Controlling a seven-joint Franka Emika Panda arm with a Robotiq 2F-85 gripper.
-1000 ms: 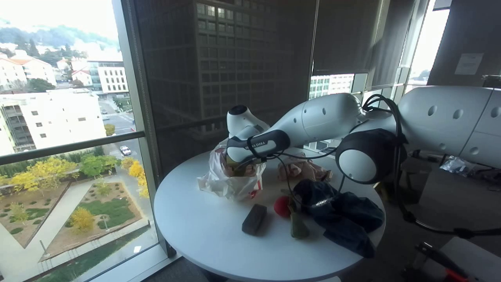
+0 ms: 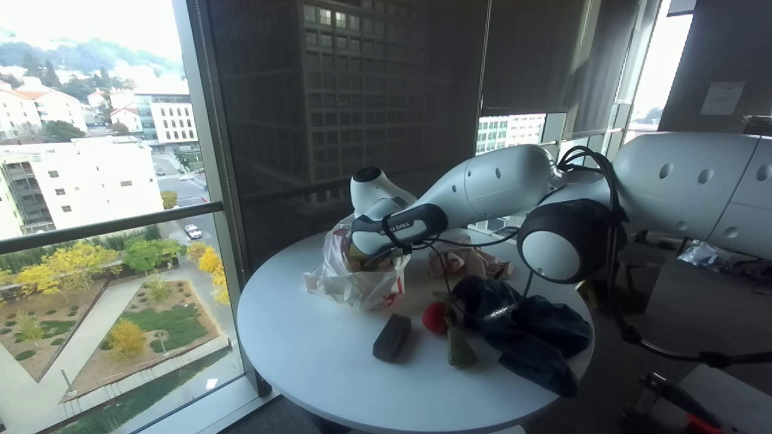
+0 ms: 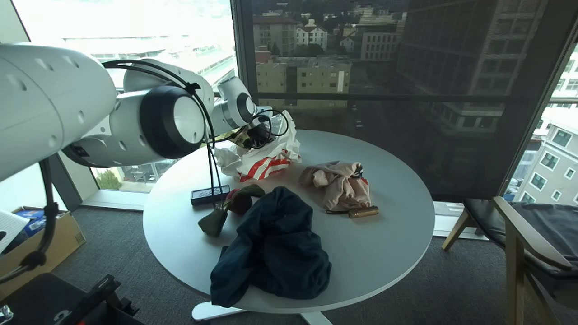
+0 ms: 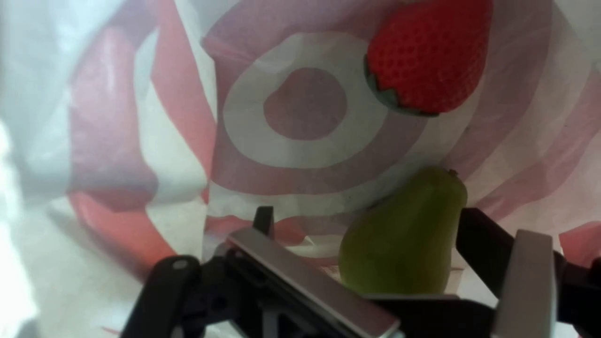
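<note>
My gripper is open inside the white-and-red plastic bag [image 4: 304,155], its two fingers standing apart on either side of a green pear [image 4: 403,242]. The near finger pads hide the pear's lower end, and whether either finger touches it I cannot tell. Beyond the pear in the wrist view, a red strawberry [image 4: 431,56] lies against the bag. From outside, the bag [image 2: 362,286] sits toward the back of the round white table [image 2: 304,361], with the hand reaching into it. In the second exterior view, the bag [image 3: 265,165] and cables cover my fingers.
In front of the bag lie a dark eraser-like block [image 2: 392,337], a red round item [image 2: 435,317] and a green pear-shaped item [image 2: 460,347]. Dark blue cloth [image 3: 279,243] and pinkish cloth [image 3: 338,184] rest on the table, near a wooden-handled item [image 3: 363,211]. The table's front left is bare.
The hand has dropped slightly into the bag compared with a second ago. The items on the table have stayed in place.
</note>
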